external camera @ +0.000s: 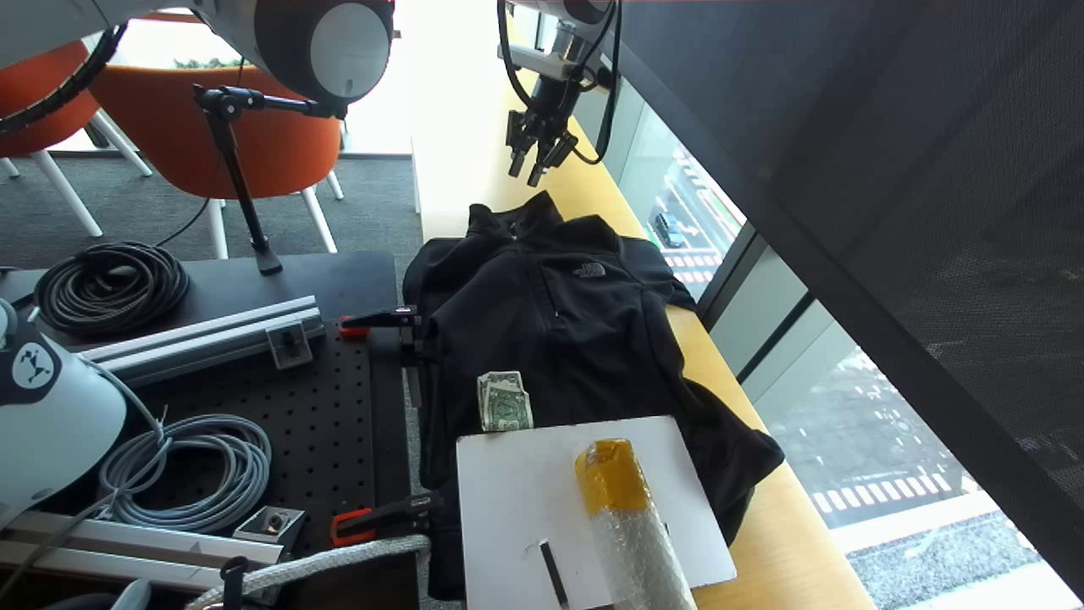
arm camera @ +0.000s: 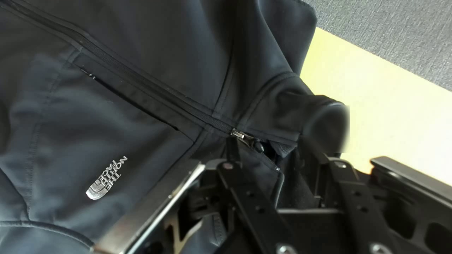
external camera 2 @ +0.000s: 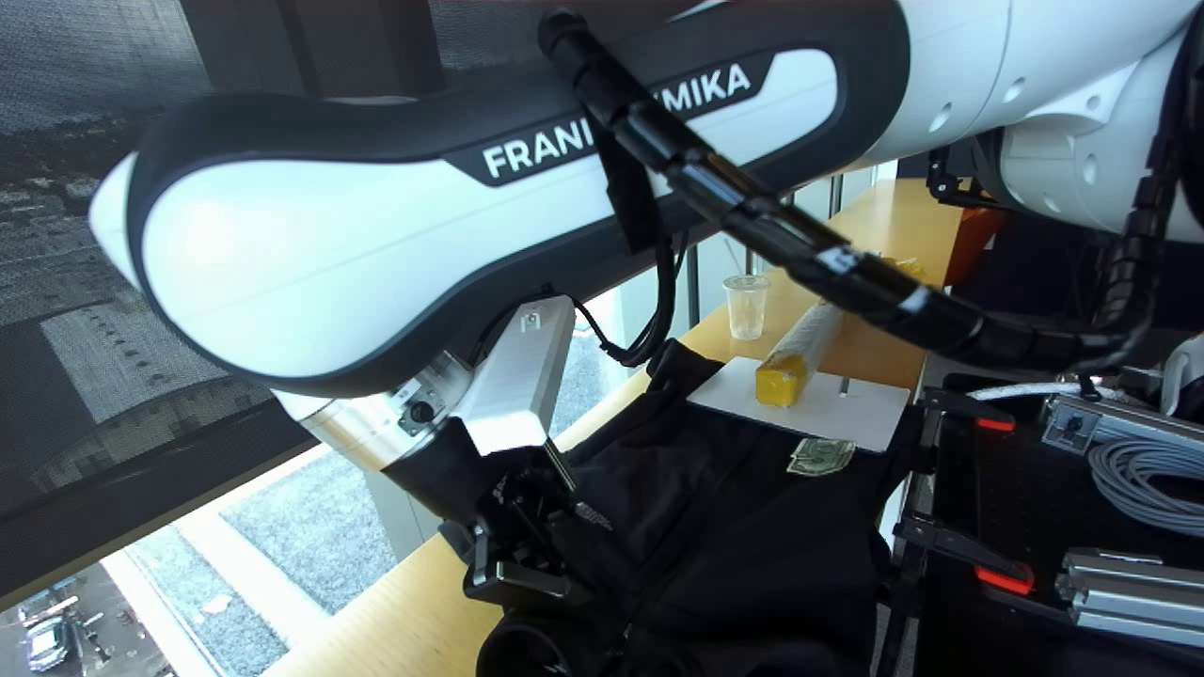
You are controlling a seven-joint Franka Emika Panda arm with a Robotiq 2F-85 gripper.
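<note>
A black zip-up jacket (external camera: 549, 305) lies spread on the wooden ledge, its collar at the far end. My gripper (external camera: 526, 171) hangs above the collar end, its fingers apart and holding nothing. From the wrist view, the metal zipper slider (arm camera: 238, 134) with its dark pull (arm camera: 257, 146) shows near the collar, between and just beyond the fingertips of the open gripper. The zip looks closed up to the slider, with the collar parted past it. Folded banknotes (external camera: 505, 402) rest on the jacket's lower part.
A white board (external camera: 528, 508) covers the jacket's hem, with a wrapped, yellow-ended bar (external camera: 620, 488) on top. Red-tipped clamps (external camera: 381, 320) line the black bench's edge. A clear cup (external camera 2: 746, 307) stands behind the board. Window glass borders the ledge.
</note>
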